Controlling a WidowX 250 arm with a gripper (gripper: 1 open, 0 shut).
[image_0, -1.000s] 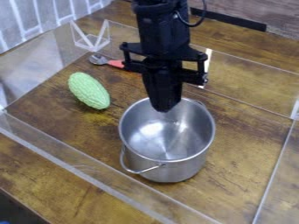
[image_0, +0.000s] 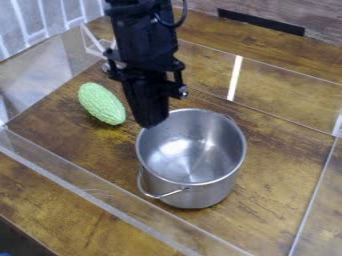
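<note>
My dark gripper (image_0: 144, 112) hangs in the upper middle, above and just behind the left rim of a steel pot (image_0: 191, 160); its fingers appear close together, with nothing visible between them. The pot has a wire handle at its lower left and looks empty. A pale green textured oblong object (image_0: 102, 103), like a toy vegetable, lies on the wooden table (image_0: 74, 195) to the left of the gripper.
Clear transparent panels run along the left and front-left of the work area. The right side of the table (image_0: 274, 100) is clear, with a white tape strip (image_0: 235, 78) behind the pot.
The gripper has moved left, from over the pot toward the green object, and now covers what lay behind it at the back left. Pot and green object are unmoved.
</note>
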